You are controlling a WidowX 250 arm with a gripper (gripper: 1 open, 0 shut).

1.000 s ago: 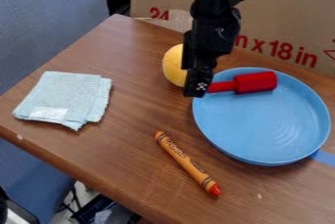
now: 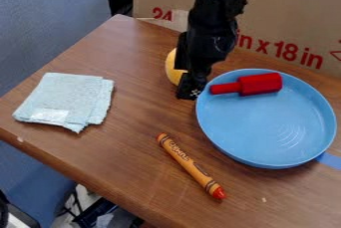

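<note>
The black gripper [image 2: 189, 83] points down just left of the blue plate [image 2: 273, 128], in front of a yellow round object [image 2: 172, 67] that it partly hides. Whether its fingers are apart or together is hard to see. A red cylinder with a thin handle on its left end lies on the upper part of the plate. An orange crayon-shaped object [image 2: 190, 164] lies on the table, lower middle, and a folded light cloth [image 2: 67, 101] lies at the left.
The wooden table [image 2: 107, 162] ends at the left and front-left, with a blue padded surface and cables beyond. A cardboard wall [image 2: 293, 23] stands behind. Bare table lies between cloth, crayon and plate.
The gripper has shifted very slightly left and down. The objects on the table have not visibly moved.
</note>
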